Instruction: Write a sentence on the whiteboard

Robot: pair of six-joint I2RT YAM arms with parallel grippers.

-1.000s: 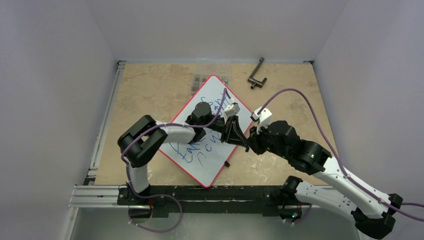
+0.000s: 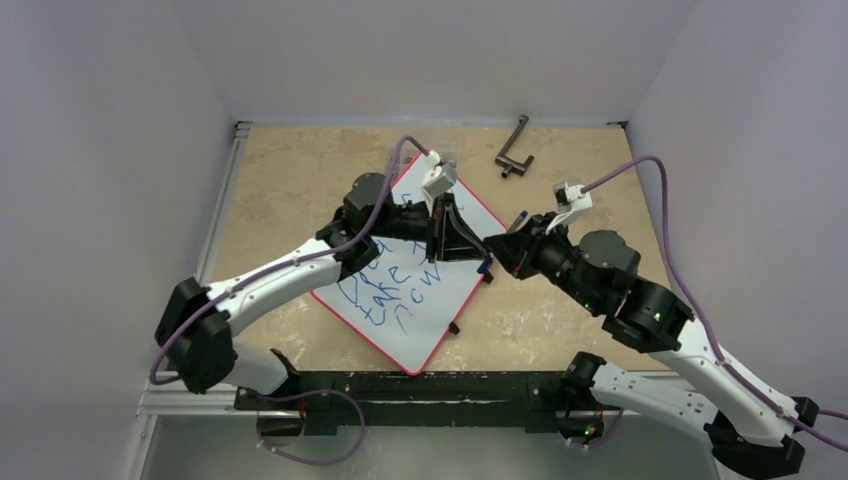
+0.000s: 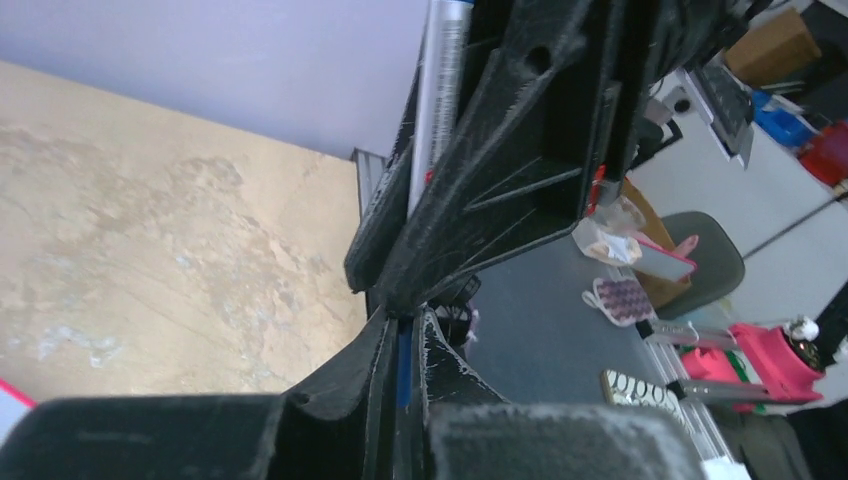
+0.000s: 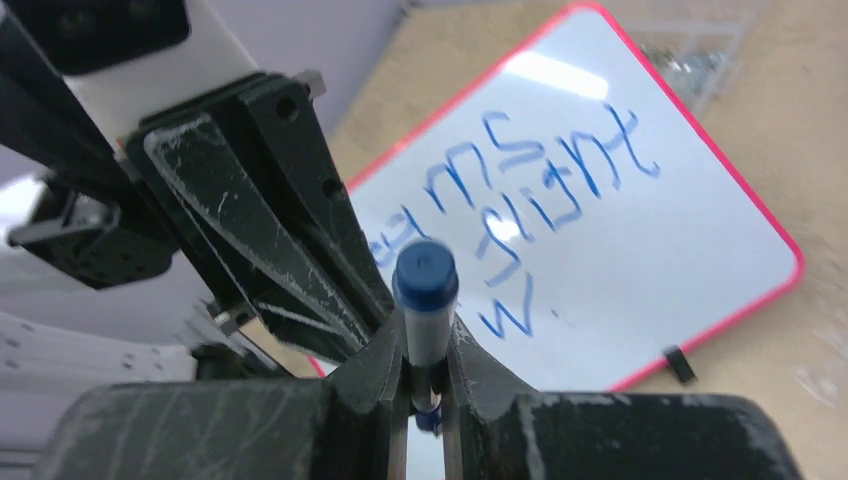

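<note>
The red-edged whiteboard (image 2: 410, 330) (image 4: 650, 260) lies on the table with blue handwriting. Above its right side my two grippers meet tip to tip on a marker (image 3: 437, 90) (image 4: 428, 300), white with blue ends. My left gripper (image 2: 466, 250) is shut on it, seen at the bottom of the left wrist view. My right gripper (image 2: 498, 248) is shut on it too, its fingers holding the white barrel in the right wrist view.
A clear parts box (image 2: 446, 136) stands behind the board, and a dark bent bracket (image 2: 518, 160) lies at back right. Bare table (image 2: 280, 170) shows around the board.
Both grippers have moved toward the back of the table and stay close together. The left arm's links and the right arm have shifted visibly.
</note>
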